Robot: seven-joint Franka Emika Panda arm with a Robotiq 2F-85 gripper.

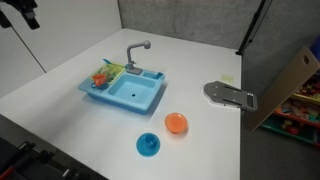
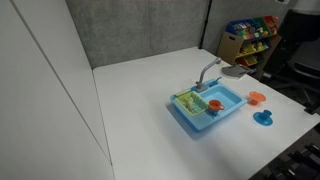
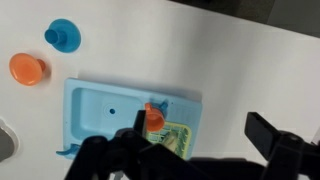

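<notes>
My gripper is open above the table, its two dark fingers wide apart with nothing between them. In exterior view 1 only its lower tips show, at the top left corner. A light blue toy sink (image 1: pixel 135 92) with a grey faucet (image 1: pixel 131 55) stands on the white table. On its drainer side lie an orange cup (image 3: pixel 154 118) and a yellow-green rack (image 3: pixel 178 138), partly hidden by the gripper in the wrist view. An orange bowl-like dish (image 1: pixel 176 123) and a blue dish (image 1: pixel 148 145) with a raised middle sit apart from the sink.
A grey flat board with a handle (image 1: pixel 230 96) lies on the table's right side. Shelves with colourful bins (image 1: pixel 300 110) stand beyond the right edge. A white wall (image 2: pixel 45 90) borders the left. The table left and in front of the sink is clear.
</notes>
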